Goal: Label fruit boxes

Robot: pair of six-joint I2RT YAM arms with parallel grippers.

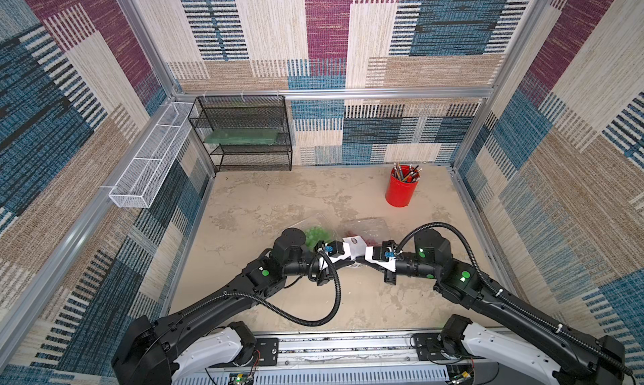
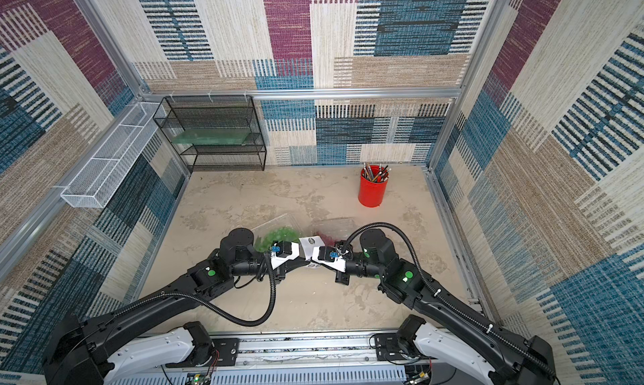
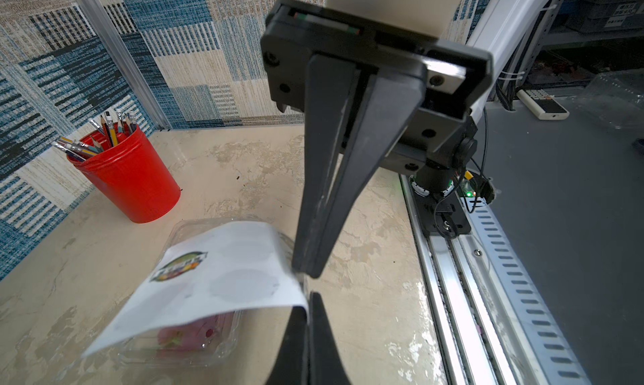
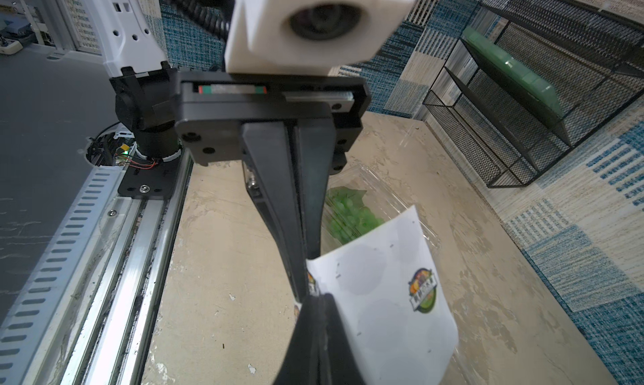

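Observation:
Both grippers meet over two clear fruit boxes, one with green fruit [image 4: 349, 214], one with pink fruit [image 3: 184, 334]. A white label sheet [image 3: 214, 271] with small printed fruit logos is at the fingertips. In the left wrist view it runs into my left gripper, which is shut on it. My right gripper is shut, its tips touching or beside the sheet; whether it pinches it is unclear.
A red cup [image 1: 401, 190] of pens stands at the back right. A black mesh rack [image 1: 238, 157] with a green tray is at the back left; a white wire basket [image 1: 134, 190] hangs on the left wall.

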